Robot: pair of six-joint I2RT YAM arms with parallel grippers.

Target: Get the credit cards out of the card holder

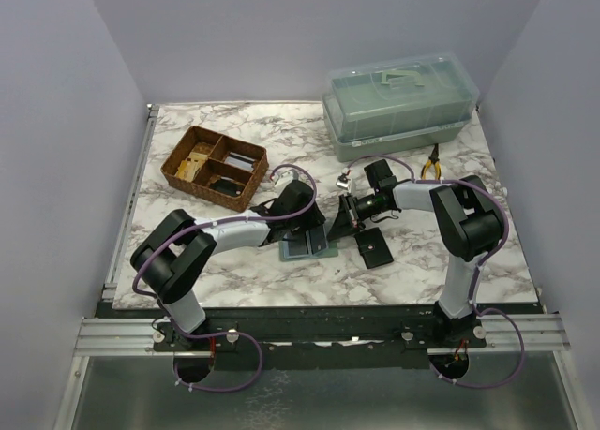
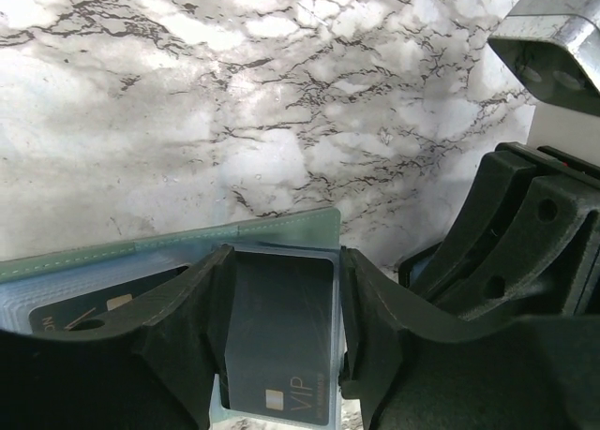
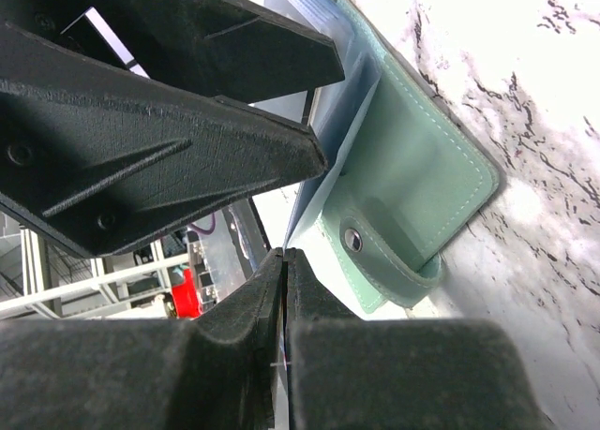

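Note:
The mint card holder (image 3: 422, 168) lies open on the marble table, clear sleeves holding dark cards. In the left wrist view a black VIP card (image 2: 277, 332) sits in a sleeve, with another card (image 2: 89, 299) to its left. My left gripper is part open over the VIP card, a finger to either side. My right gripper is shut on the edge of a clear sleeve. The left gripper's fingers also show above the holder in the right wrist view.
A wicker basket (image 1: 187, 144) with compartments stands back left, a lidded green box (image 1: 403, 102) back right, pliers (image 1: 431, 163) beside it. A black object (image 1: 375, 249) lies right of the holder.

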